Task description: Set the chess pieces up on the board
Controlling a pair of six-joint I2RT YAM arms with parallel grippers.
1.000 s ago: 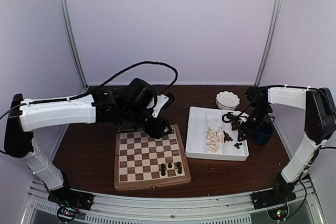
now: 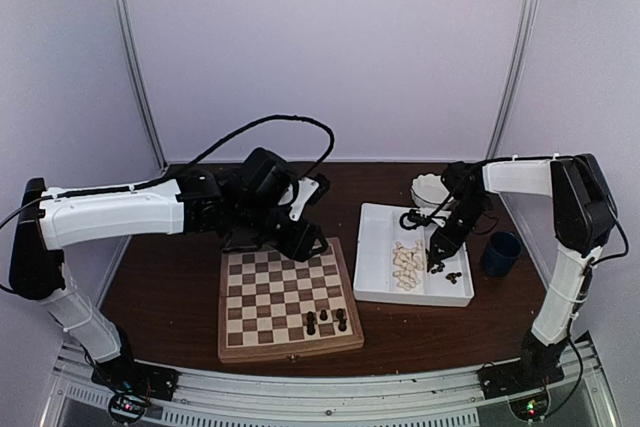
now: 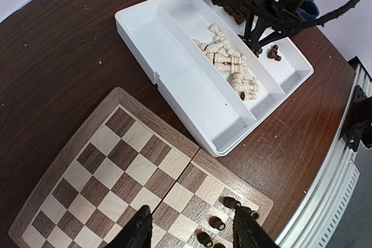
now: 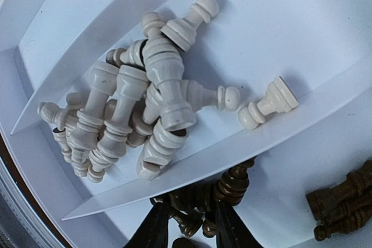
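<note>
The chessboard (image 2: 285, 292) lies flat on the table, with several dark pieces (image 3: 217, 223) standing near its front right corner. Over the board's far right corner hangs my left gripper, its fingers apart and nothing between them. White pieces (image 4: 163, 85) lie heaped in the middle compartment of the white tray (image 2: 375, 247). In the tray's right compartment my right gripper stands open, its fingertips over a cluster of dark pieces (image 4: 231, 184). Those fingers partly cover the cluster. More dark pieces (image 4: 343, 201) lie apart in the same compartment.
A blue cup (image 2: 501, 254) stands right of the tray and a white bowl (image 2: 430, 190) behind it. Thin dividers (image 4: 192, 175) split the tray. The tray's left compartment (image 3: 197, 88) is empty.
My right arm has moved left within the top view, from beside the blue cup to over the dark pieces in the tray. The left arm and the board look nearly the same.
</note>
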